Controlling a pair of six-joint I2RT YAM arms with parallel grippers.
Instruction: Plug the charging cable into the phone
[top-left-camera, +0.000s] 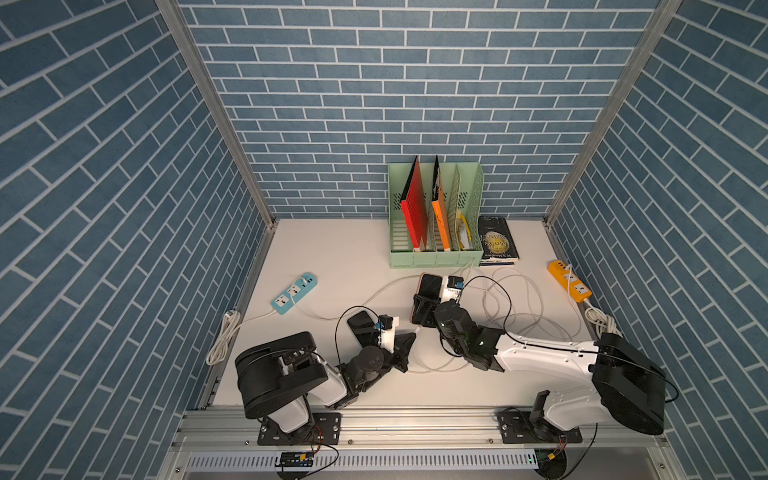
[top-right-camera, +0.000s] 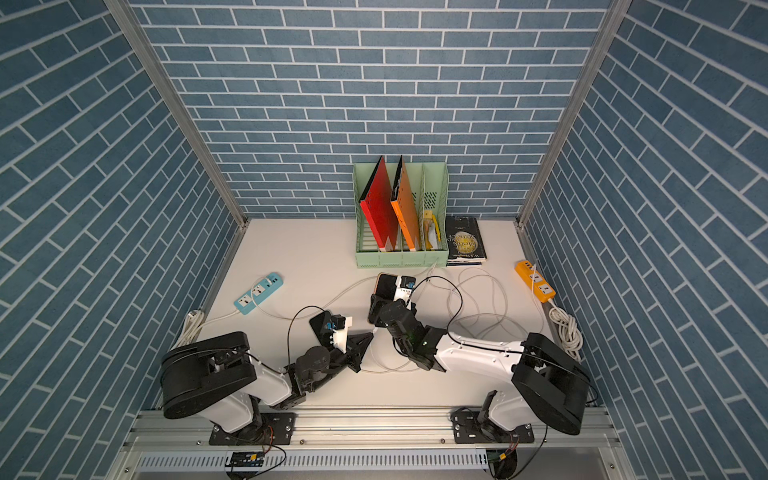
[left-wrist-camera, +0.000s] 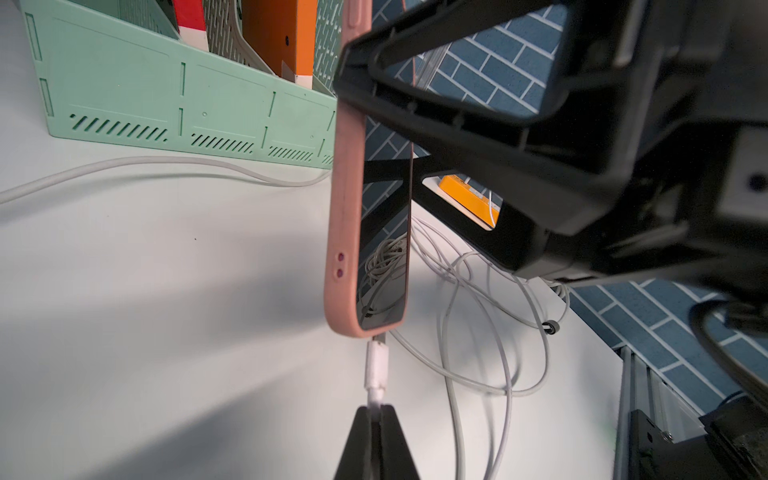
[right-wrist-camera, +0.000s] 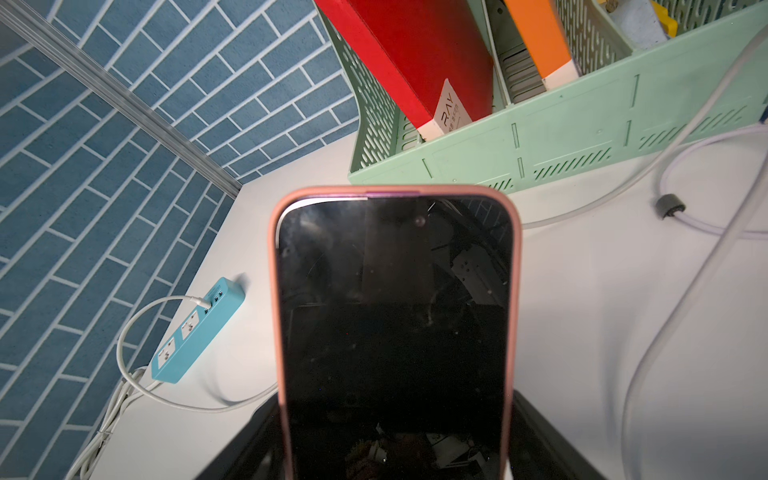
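Note:
A phone in a pink case is held above the table, its dark screen (right-wrist-camera: 396, 320) filling the middle of the right wrist view. My right gripper (top-left-camera: 426, 310) grips it from both sides, with black fingers (right-wrist-camera: 268, 444) at its edges. Below the phone's bottom edge, the white cable plug (left-wrist-camera: 376, 368) points up at the port. A bit of metal shows between plug and phone; whether the tip is inside the port cannot be told. My left gripper is shut on the plug's lower end.
A second dark phone (top-left-camera: 361, 327) lies on the table by the left arm. Green file rack (top-left-camera: 436, 258), black book (top-left-camera: 497, 240), blue power strip (top-left-camera: 293, 293) and orange power strip (top-left-camera: 569, 281) surround the area. Loose white cables (left-wrist-camera: 480, 384) loop at right.

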